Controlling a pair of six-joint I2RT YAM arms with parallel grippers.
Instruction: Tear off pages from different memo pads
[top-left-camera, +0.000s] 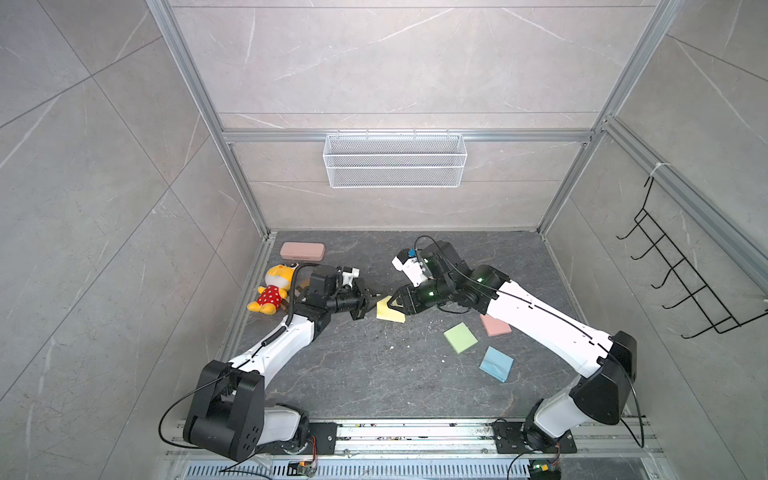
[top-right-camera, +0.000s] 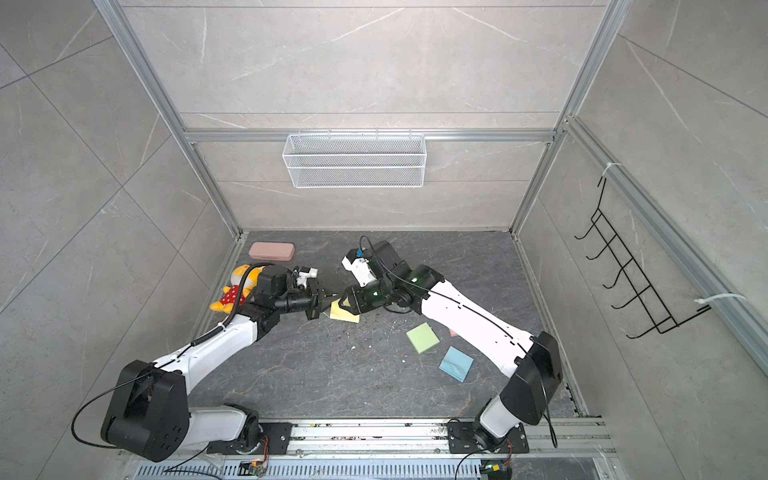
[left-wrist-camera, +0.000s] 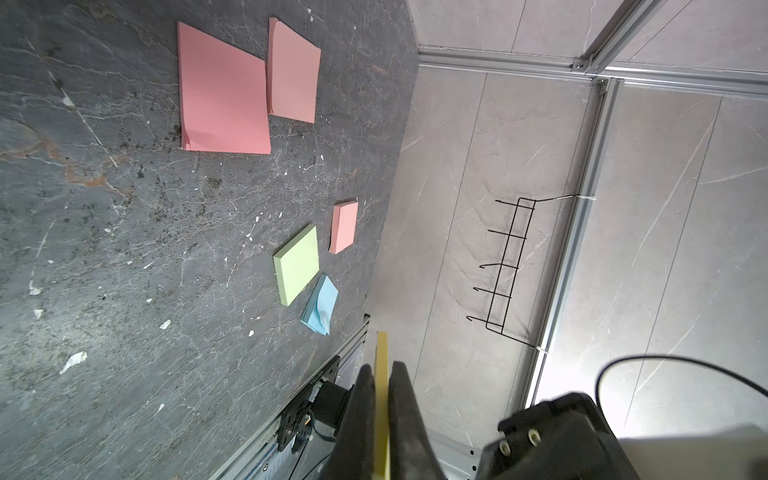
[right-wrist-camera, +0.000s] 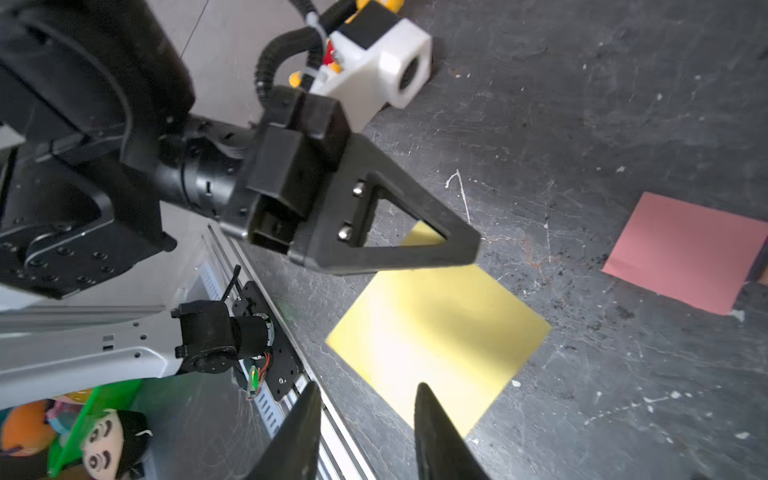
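My left gripper (top-left-camera: 369, 302) is shut on a yellow memo sheet, whose thin edge rises between its fingers in the left wrist view; the sheet hangs at mid-table. Close beside it, my right gripper is open, its fingertips over the sheet's lower part in the right wrist view. A green pad (left-wrist-camera: 297, 264), a blue pad (left-wrist-camera: 318, 306), a small pink pad (left-wrist-camera: 344, 226) and two larger pink pads (left-wrist-camera: 224, 88) (left-wrist-camera: 293, 68) lie on the table.
A plush toy (top-left-camera: 270, 297) and a pink case (top-left-camera: 302, 249) sit at the left. A wire basket (top-left-camera: 394, 161) hangs on the back wall, black hooks (top-left-camera: 680, 280) on the right wall. The front centre of the table (top-left-camera: 384, 384) is clear.
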